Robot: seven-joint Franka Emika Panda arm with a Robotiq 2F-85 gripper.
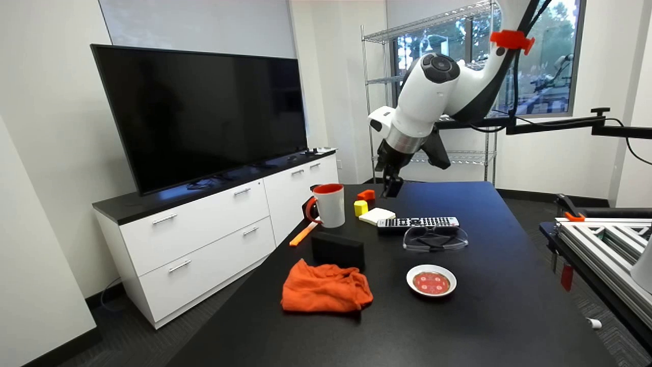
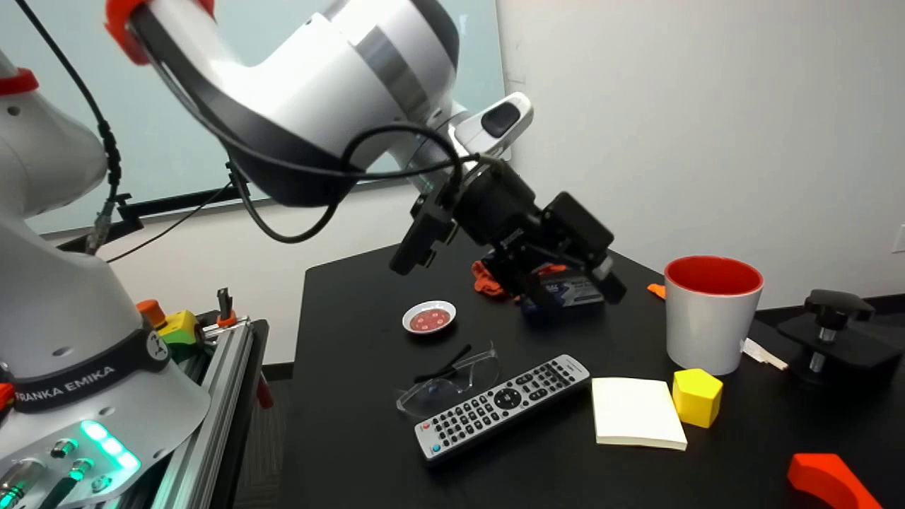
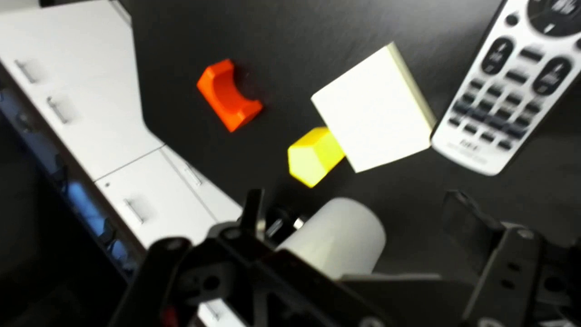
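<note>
My gripper is open, its two fingers wide apart with nothing between them. In exterior view 1 it hangs above the far part of the black table. The white mug (image 1: 330, 206) with red inside stands upright; in the wrist view its white side shows low, partly behind the gripper. Beside it are a yellow block (image 3: 315, 156) and a pale square notepad (image 3: 376, 111), which touch or nearly touch in the wrist view. An orange arched block (image 3: 226, 95) lies apart from them. A grey remote (image 2: 504, 406) lies on the notepad's other side.
Clear glasses (image 1: 435, 238) lie close to the remote. Nearer exterior view 1 are a small white dish (image 1: 431, 281), an orange cloth (image 1: 327, 287), a black box (image 1: 337, 251) and an orange-handled tool (image 1: 303, 234). The table's front right is bare.
</note>
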